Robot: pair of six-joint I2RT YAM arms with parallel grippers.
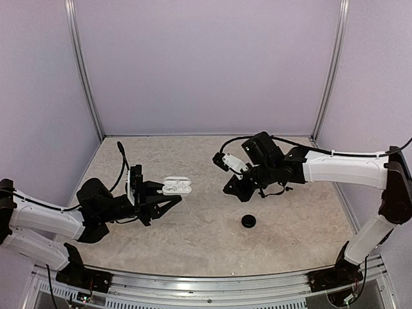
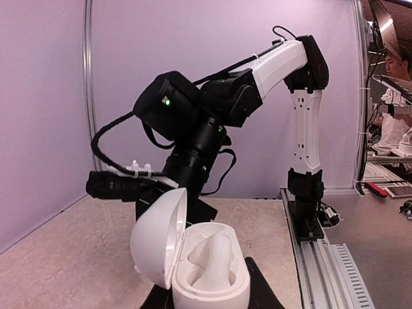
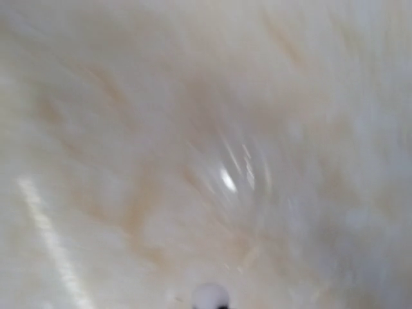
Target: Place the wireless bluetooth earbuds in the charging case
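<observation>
The open white charging case (image 1: 177, 187) is gripped by my left gripper (image 1: 164, 199) above the left-middle of the table; in the left wrist view the case (image 2: 209, 283) shows its lid standing up and a white piece in one well. My right gripper (image 1: 238, 190) hangs over the table right of the case, pointing down; whether it is open or shut is hard to make out in the top view. In the blurred right wrist view a small white rounded piece (image 3: 209, 296) shows at the bottom edge, apparently at the fingertips.
A round black object (image 1: 248, 221) lies on the table (image 1: 193, 244) below the right gripper. The back of the table is clear, walls surround it, and a metal rail runs along the front edge.
</observation>
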